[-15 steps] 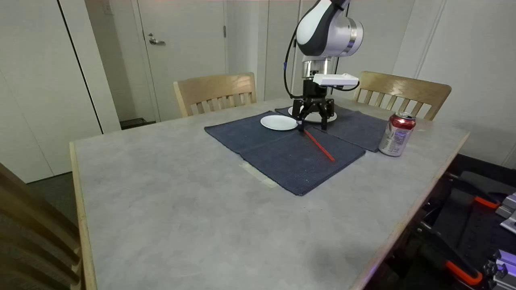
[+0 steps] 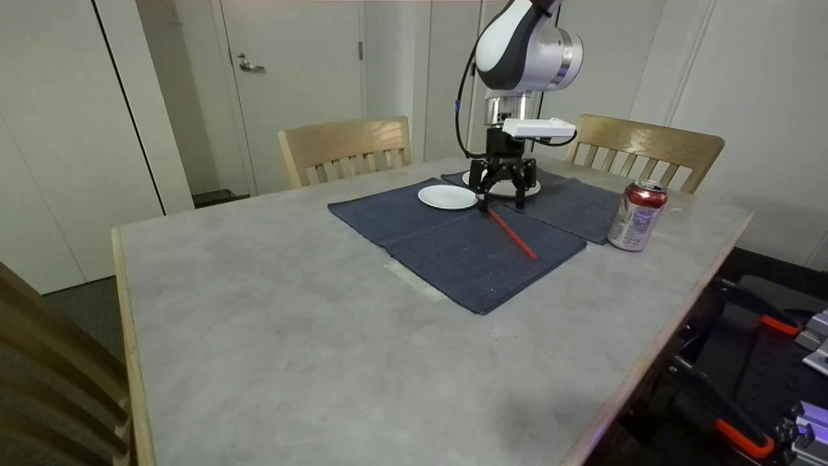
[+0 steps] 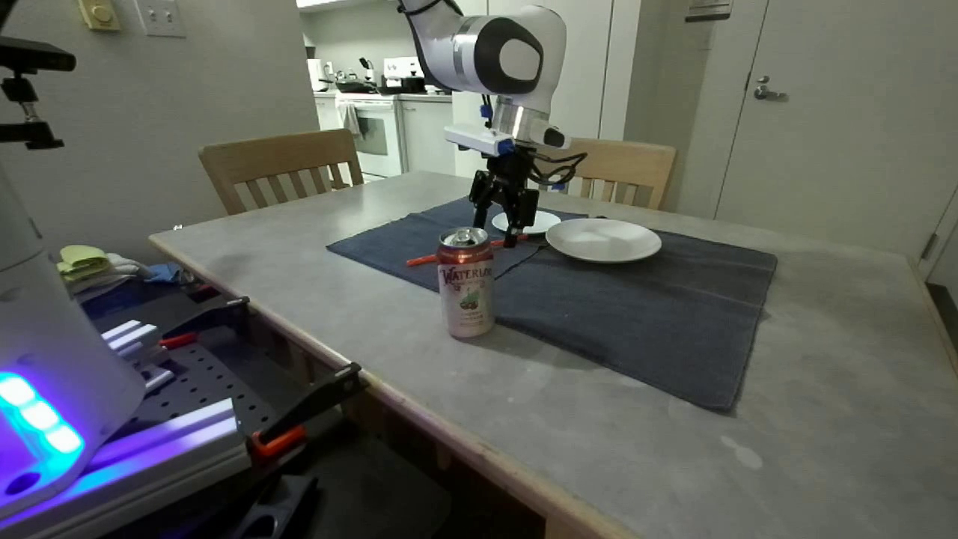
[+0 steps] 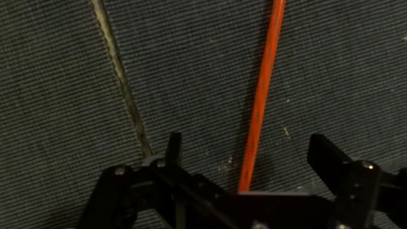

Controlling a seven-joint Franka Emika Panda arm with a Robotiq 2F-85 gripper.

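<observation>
A thin red-orange stick point(image 4: 261, 95) lies on the dark blue cloth mats point(image 2: 473, 272). In the wrist view it runs between the spread fingers of my gripper, touching neither finger; its near end disappears behind the gripper body. My gripper is open, pointing down low over the mats. In the second exterior view the stick point(image 3: 422, 260) shows partly behind a can. Left of the gripper in the first exterior view sits a small white plate point(image 2: 447, 197); a larger white plate point(image 2: 502, 189) is partly hidden behind the fingers.
A red and white can point(image 2: 638, 216) stands upright near the table's edge, right of the mats. Wooden chairs point(image 2: 349, 147) surround the table. The grey tabletop point(image 2: 310, 326) has wide clear room in front of the mats.
</observation>
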